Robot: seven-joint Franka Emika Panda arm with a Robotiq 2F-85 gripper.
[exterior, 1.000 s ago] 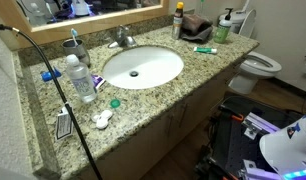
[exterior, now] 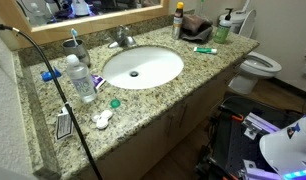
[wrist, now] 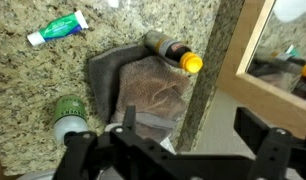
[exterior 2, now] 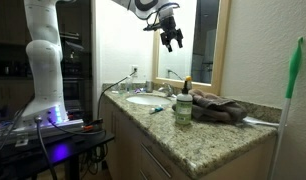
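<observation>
My gripper point(exterior 2: 172, 40) hangs high above the far end of the counter, in front of the mirror. In the wrist view its dark fingers are spread wide at the bottom edge, and nothing shows between them. Below lies a crumpled grey-brown towel point(wrist: 151, 92). A bottle with an orange-yellow cap point(wrist: 175, 49) stands beside it. The green soap bottle point(wrist: 70, 116) is on the towel's other side, and a green-and-white tube point(wrist: 58, 28) lies flat on the counter, apart from both bottles.
The white sink point(exterior: 143, 67) is set mid-counter. A clear bottle point(exterior: 82, 78), a grey cup point(exterior: 77, 50) and small items crowd the counter's near end in exterior view 1. The framed mirror point(exterior 2: 190, 45) rises behind; a toilet point(exterior: 255, 66) stands past the counter.
</observation>
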